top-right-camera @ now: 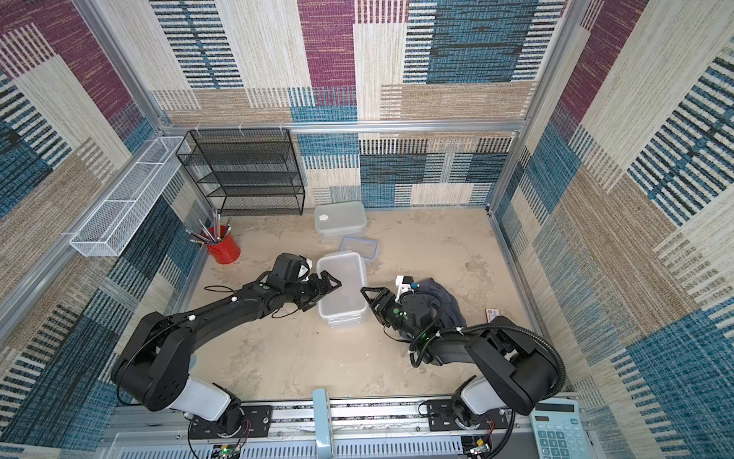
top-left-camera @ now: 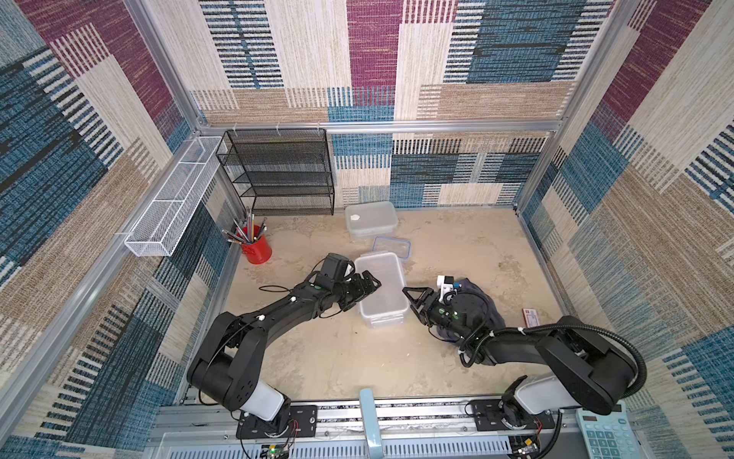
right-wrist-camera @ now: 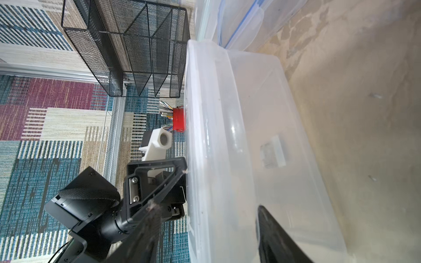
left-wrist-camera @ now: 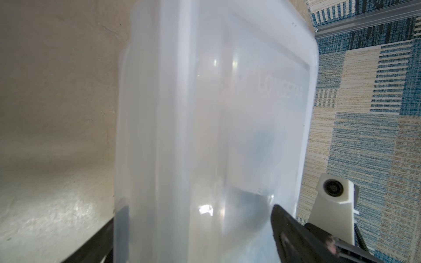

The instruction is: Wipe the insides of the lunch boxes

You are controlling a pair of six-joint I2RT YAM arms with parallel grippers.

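Note:
A translucent lunch box point(top-left-camera: 380, 277) with its white lid on sits mid-table. My left gripper point(top-left-camera: 365, 284) stands open at the box's left side; in the left wrist view the box fills the space between its blurred fingers. My right gripper point(top-left-camera: 414, 297) is at the box's right side, its fingers apart, the box point(right-wrist-camera: 285, 144) directly before them in the right wrist view. A dark grey cloth point(top-right-camera: 447, 302) lies largely under the right arm. A second box point(top-left-camera: 371, 214) stands at the back, with a smaller, blue-rimmed clear box point(top-left-camera: 391, 241) in front of it.
A black mesh shelf point(top-left-camera: 275, 172) stands back left, beside a red cup of pens point(top-left-camera: 256, 248). A white mesh basket point(top-left-camera: 172, 199) hangs on the left rail. A small packet point(top-left-camera: 530, 317) lies at right. The back-right table is clear.

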